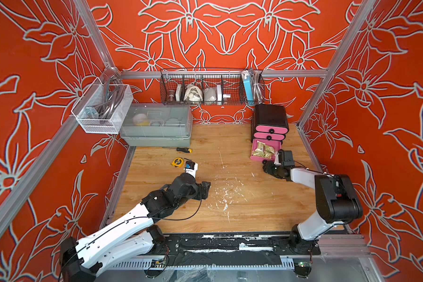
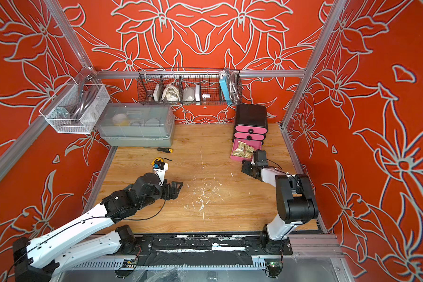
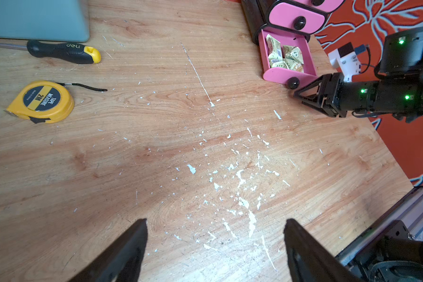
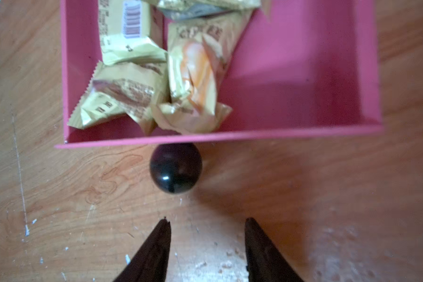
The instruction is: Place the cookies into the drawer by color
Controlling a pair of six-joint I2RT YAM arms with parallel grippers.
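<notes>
The bottom pink drawer (image 4: 286,136) stands pulled out of the black cabinet (image 1: 269,115). Several gold-wrapped cookies (image 4: 127,89) lie in its left part, and its right part is bare. Below the drawer's front is its round black knob (image 4: 175,167). My right gripper is open just in front of that knob, slightly to its right, with nothing between its fingers. Over the left-middle of the table, far from the drawer, my left gripper has its fingers apart and holds nothing. Two upper pink drawers (image 3: 297,17) are closed.
A yellow tape measure (image 3: 42,101) and a screwdriver (image 3: 63,51) lie at the left. Behind them stands a grey lidded box (image 1: 155,124). A wire basket (image 1: 211,88) hangs on the back wall. The table's middle is clear apart from pale scuffs.
</notes>
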